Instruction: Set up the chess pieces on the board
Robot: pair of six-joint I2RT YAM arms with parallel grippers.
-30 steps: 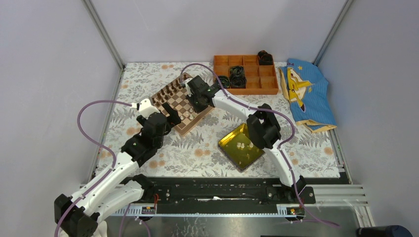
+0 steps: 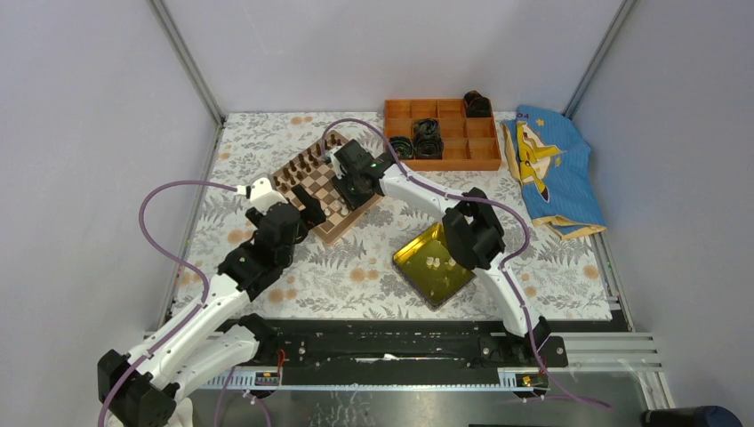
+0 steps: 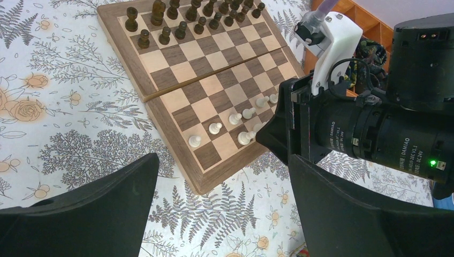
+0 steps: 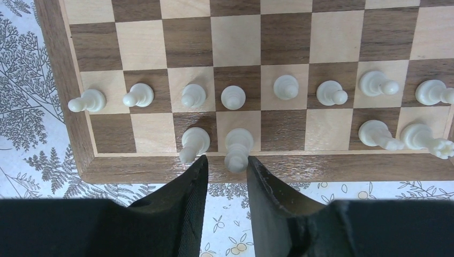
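In the right wrist view a white piece with a rounded head (image 4: 237, 147) stands on a light square of the board's (image 4: 342, 169) edge row. Beside it, on a dark square, is another white piece (image 4: 195, 142). My right gripper is open around the head of the first piece, its fingers apart from it on the left and close on the right. White pawns (image 4: 233, 97) fill the row behind. My left gripper hangs open near the board's corner, nothing between its fingers. Dark pieces (image 3: 158, 12) stand on the far side.
A gold tray (image 2: 411, 274) holding several white pieces lies at the front right. An orange compartment box (image 2: 453, 164) stands behind, with a blue cloth (image 2: 569, 169) to its right. Two edge-row pieces (image 4: 426, 140) stand at the right end.
The right arm has shifted slightly toward the left arm. The piece stays on its square. The left arm is still.
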